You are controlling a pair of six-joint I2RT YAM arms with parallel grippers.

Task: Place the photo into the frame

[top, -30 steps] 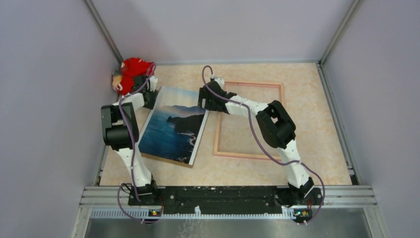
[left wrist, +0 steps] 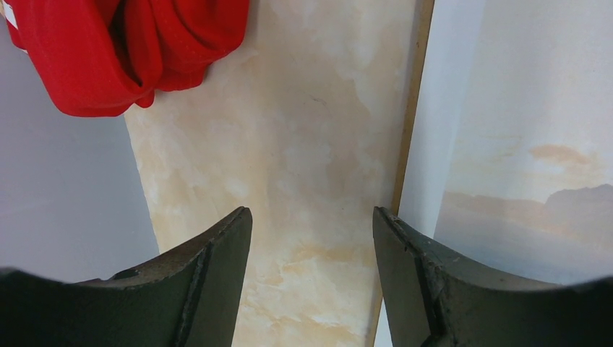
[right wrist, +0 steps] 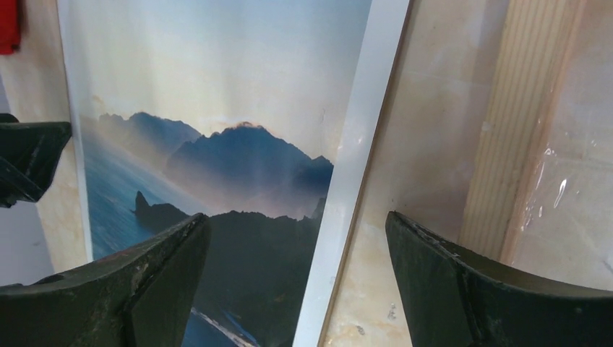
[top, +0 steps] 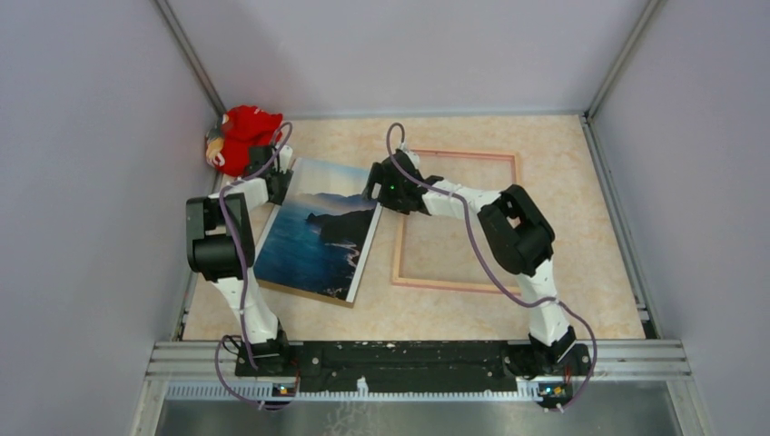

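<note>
A sea-and-mountain photo (top: 313, 245) with a white border lies on a thin board, left of centre. The pale wooden frame (top: 398, 254) with a clear pane lies to its right. My left gripper is part open at the photo's left edge, the right finger touching or very close to that edge, nothing gripped. My right gripper is open over the photo's right edge, with the white border (right wrist: 347, 173) between its fingers in the picture; it is not closed on it.
A red cloth (top: 245, 136) is bunched in the back left corner, beside my left gripper. Grey walls bound the table (top: 581, 227); bare surface shows to the right and along the front.
My left gripper has shifted slightly toward the front. The right arm has moved a little to the right and forward. The photo and frame look unmoved.
</note>
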